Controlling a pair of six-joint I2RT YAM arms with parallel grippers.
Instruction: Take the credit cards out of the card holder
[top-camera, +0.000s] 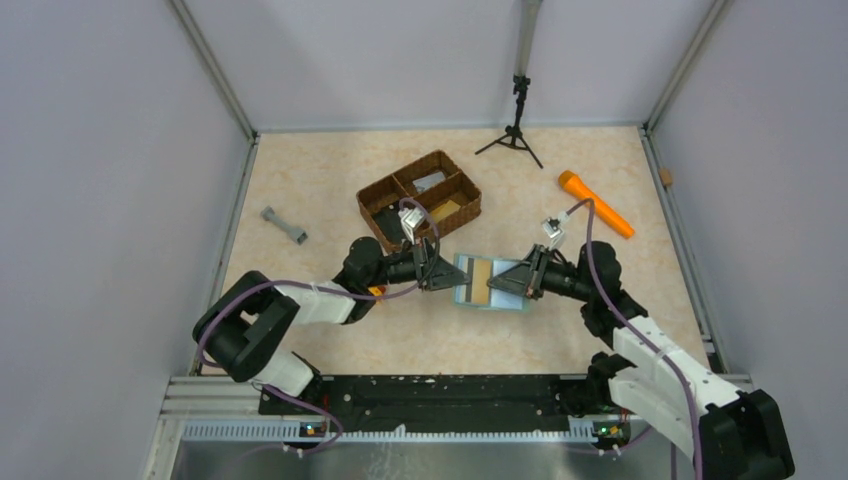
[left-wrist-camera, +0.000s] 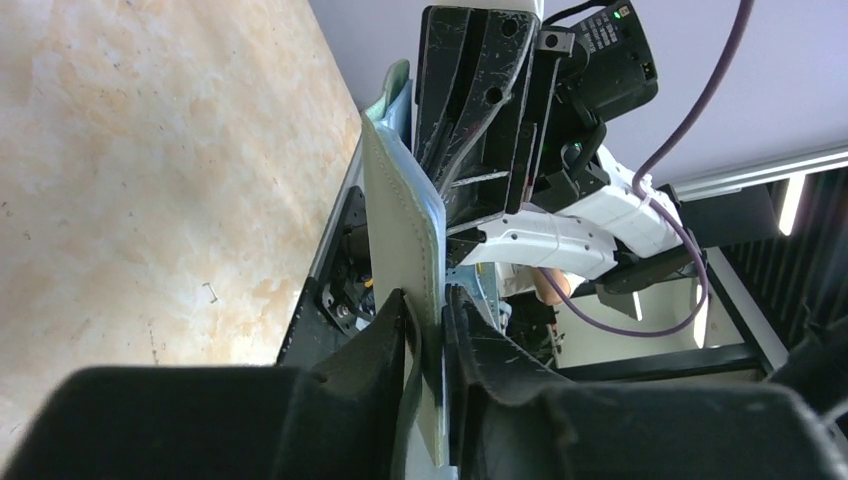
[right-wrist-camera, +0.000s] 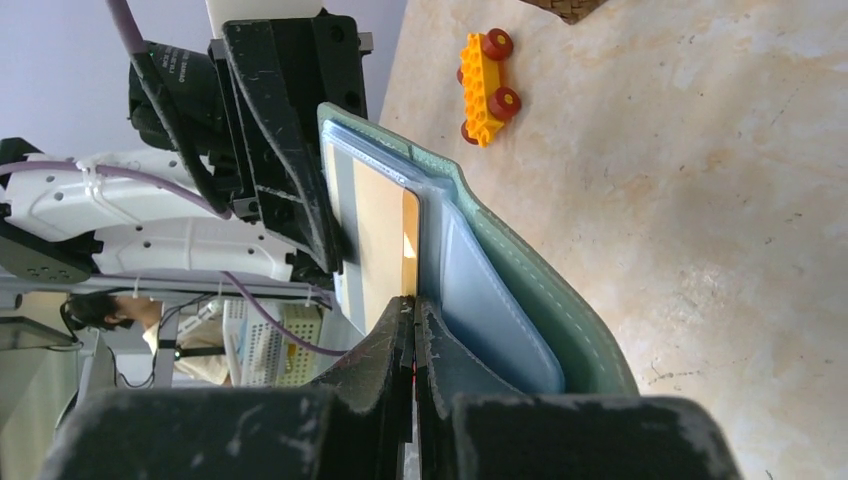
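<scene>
The open card holder (top-camera: 508, 304), pale green outside with clear blue-tinted sleeves, is held up between my two grippers. My left gripper is shut on its left edge. A tan card with a grey stripe (right-wrist-camera: 378, 230) sits in the holder, its gold edge standing a little out of the sleeve in the right wrist view. My right gripper is shut, fingertips right at that card's lower edge; whether the thin edge lies between them is hard to tell. From above, the right gripper's fingers cover part of the holder's right half.
Behind the left arm stands a wicker basket (top-camera: 468, 191) with compartments holding flat pieces. A yellow toy car (right-wrist-camera: 484, 88) lies under the left arm. An orange flashlight (top-camera: 597, 204) and a grey bolt-shaped toy (top-camera: 284, 225) are farther off. Table front centre is clear.
</scene>
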